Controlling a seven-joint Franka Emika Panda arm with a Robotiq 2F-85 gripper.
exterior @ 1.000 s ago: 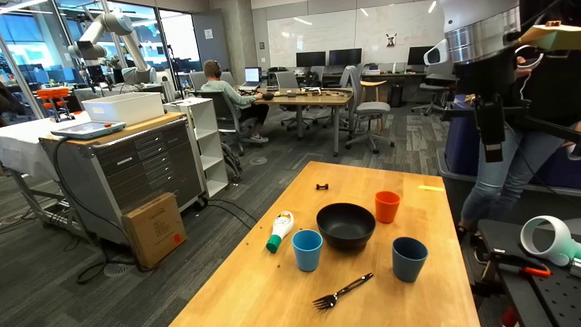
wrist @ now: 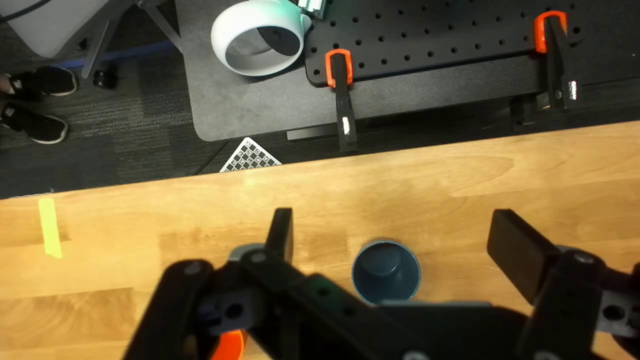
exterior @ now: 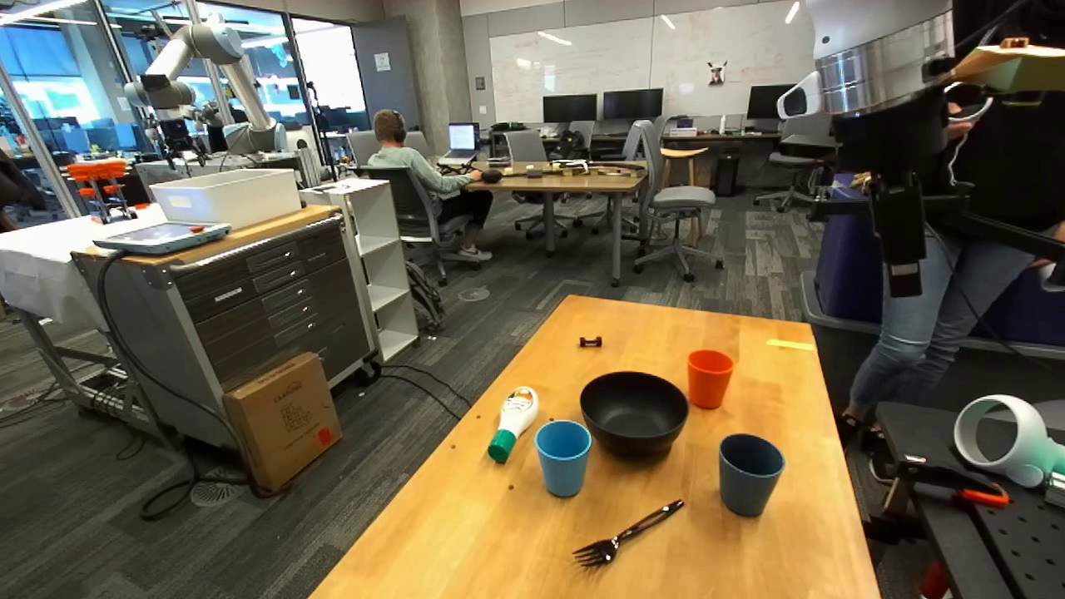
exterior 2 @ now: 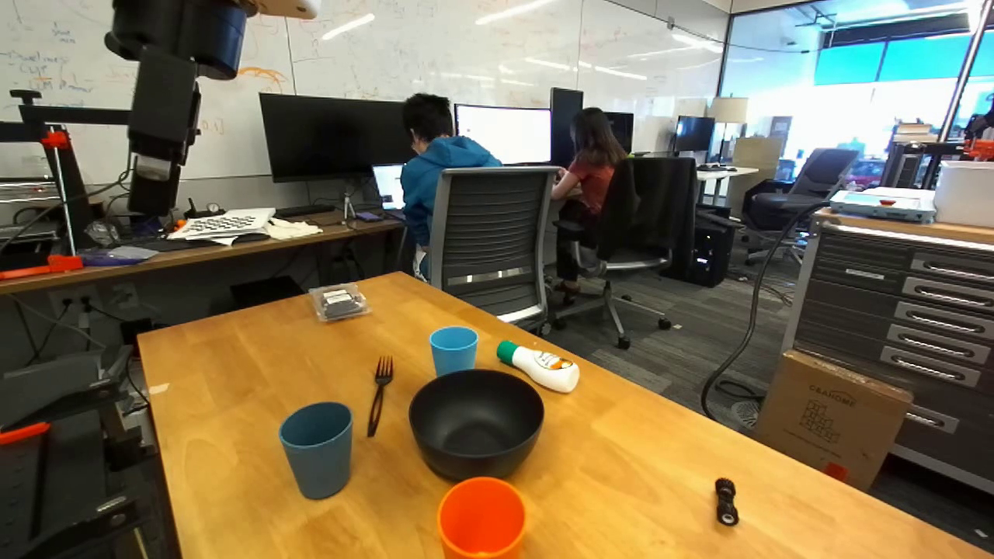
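Observation:
My gripper is open and empty, its two dark fingers wide apart above the table in the wrist view. Between them, well below, stands a dark blue-grey cup [wrist: 385,272]. In exterior view 1 a black bowl [exterior: 634,413] sits mid-table, with an orange cup [exterior: 710,378] behind it to the right and a light blue cup [exterior: 563,457] in front to the left. A white bottle with a green cap [exterior: 514,423] lies on its side by the left edge. Closer to the camera is a black fork [exterior: 628,535]. A small black dumbbell-shaped piece [exterior: 590,343] lies at the far end.
A clear packet [exterior 2: 339,302] lies at the table's end in exterior view 2. Beside the table stands a dark bench with orange-tipped clamps [wrist: 340,69] and a white ring-shaped object [wrist: 259,37]. Yellow tape [wrist: 50,227] marks one table corner. A person stands behind the arm.
The arm, its gripper and the tabletop objects look unmoved. Only the person standing behind the arm has shifted slightly.

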